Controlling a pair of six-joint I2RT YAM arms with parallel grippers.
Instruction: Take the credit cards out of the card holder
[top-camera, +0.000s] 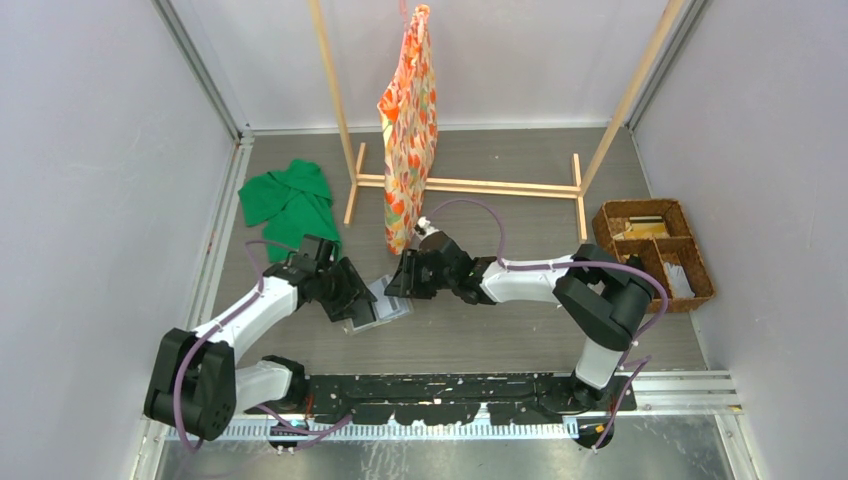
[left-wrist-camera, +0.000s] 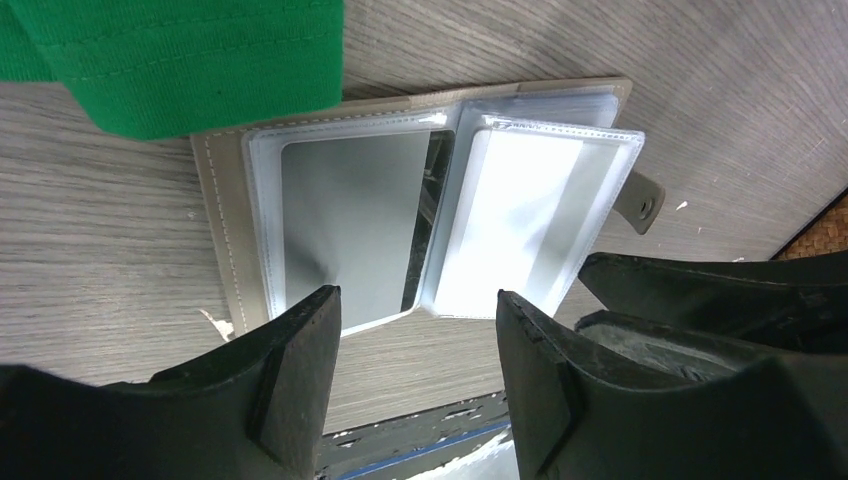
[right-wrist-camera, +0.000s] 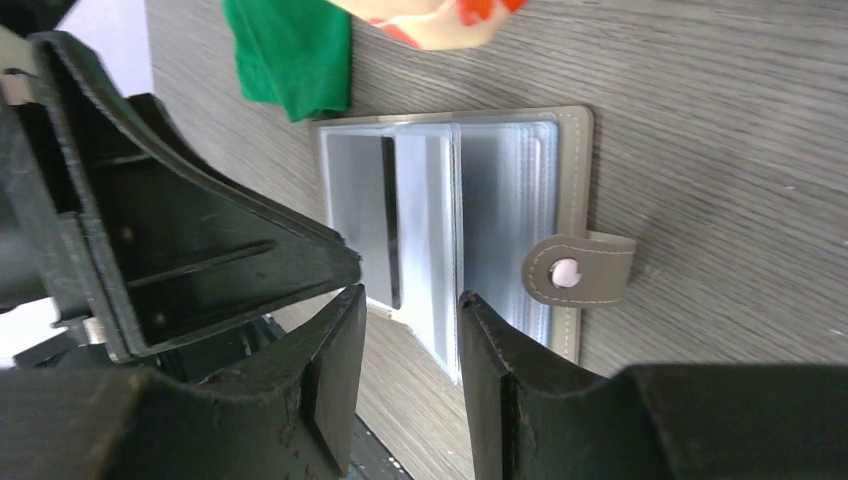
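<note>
The card holder (left-wrist-camera: 235, 240) lies unfolded on the floor, tan-edged with clear sleeves. A grey card-like panel (left-wrist-camera: 350, 225) shows in its left half. A white panel (left-wrist-camera: 510, 205) fills the clear sleeve (left-wrist-camera: 620, 165) on the right, whose outer edge stands raised. My left gripper is open at the holder's near side, nothing between its fingers. My right gripper stands part open at the raised sleeve; its right fingertip (right-wrist-camera: 475, 312) appears against the sleeve's edge. Whether it touches is hard to tell. The strap with its snap (right-wrist-camera: 566, 273) points right.
A green cloth (top-camera: 290, 205) is at the left, close to the holder. Patterned fabric (top-camera: 408, 140) hangs from a wooden rack (top-camera: 480, 187) behind. At the right stands a wicker basket (top-camera: 653, 265) with compartments. Floor in front of the rack is bare apart from the card holder, the green cloth and the wicker basket. My two grippers are close together.
</note>
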